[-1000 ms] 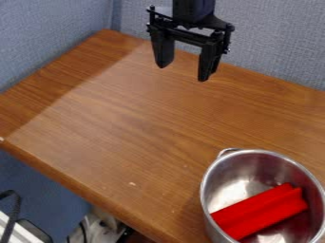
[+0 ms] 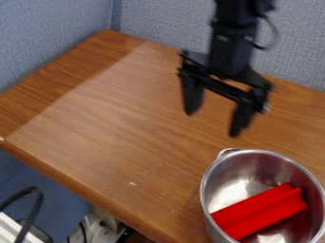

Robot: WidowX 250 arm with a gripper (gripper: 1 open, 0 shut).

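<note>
My black gripper (image 2: 215, 112) hangs over the middle-right of the wooden table, open, its two fingers apart with nothing between them, slightly blurred. Below and to the right of it, at the near right corner, a steel pot (image 2: 223, 181) holds a red elongated object (image 2: 259, 211) lying diagonally inside. The gripper is apart from the pot, above and behind it.
The left and middle of the wooden table (image 2: 102, 128) are clear. Grey-blue padded walls (image 2: 51, 43) border the back and left. Some white and black items and cables lie beyond the table's front left edge.
My gripper has moved down the view and to the right, toward the pot. It stays open. The pot and red object have not moved.
</note>
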